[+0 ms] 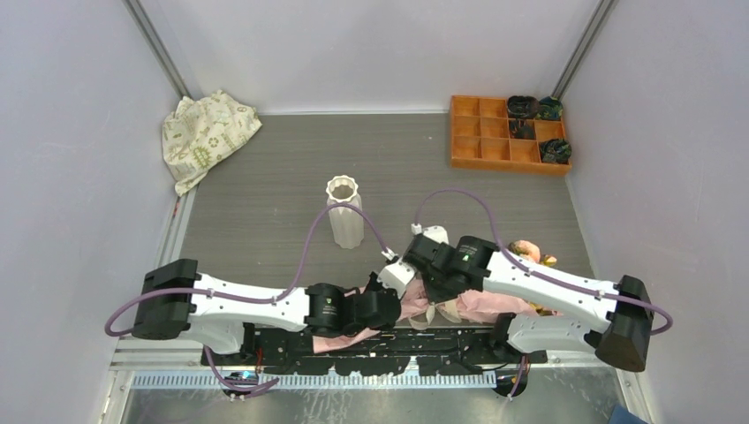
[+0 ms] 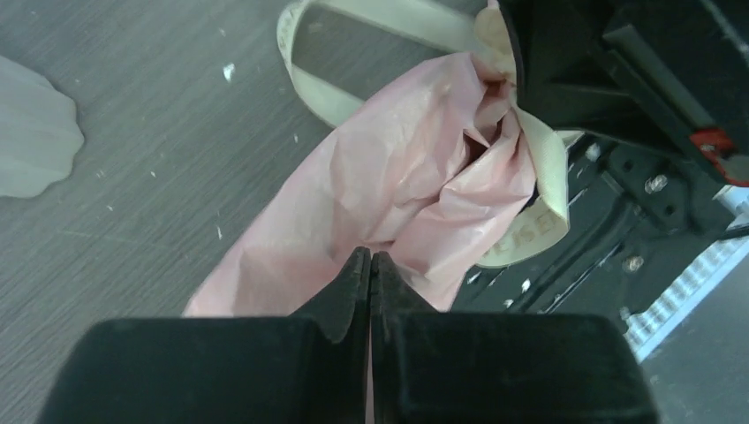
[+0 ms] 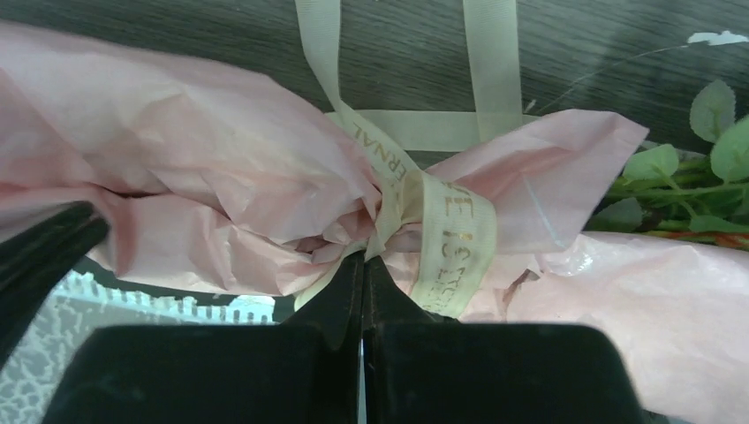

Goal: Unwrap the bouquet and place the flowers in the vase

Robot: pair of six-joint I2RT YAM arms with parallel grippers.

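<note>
The white ribbed vase stands upright, its mouth open at the top; part of it enters the left wrist view. The bouquet lies along the front of the table in pink wrapping, its flowers at the right, partly under the right arm. My right gripper is shut on the gathered wrapping at the cream ribbon. On the wrapping's other part rests my left gripper, shut, pink showing through the slit between its fingers. Whether it pinches the paper, I cannot tell.
An orange compartment box sits at the back right and a patterned cloth at the back left. Free table surrounds the vase. Both arms come close together at the front, where the black edge strip runs.
</note>
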